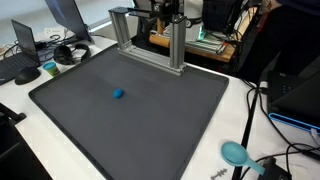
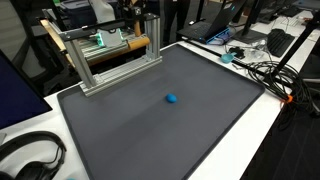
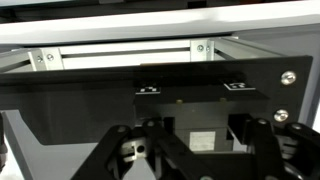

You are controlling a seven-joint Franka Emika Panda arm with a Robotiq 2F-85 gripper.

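A small blue object lies on the dark grey table mat, also visible as a blue spot near the mat's middle in the second exterior view. In the wrist view my gripper has its two dark fingers apart, with nothing seen held between them. The fingers reach toward a black bar. The gripper is far from the blue object; its exact pose is hard to make out in the exterior views.
A metal frame stands along the mat's back edge. A laptop and a green cup are at the back left, a turquoise round thing at the front right. Most of the mat is bare.
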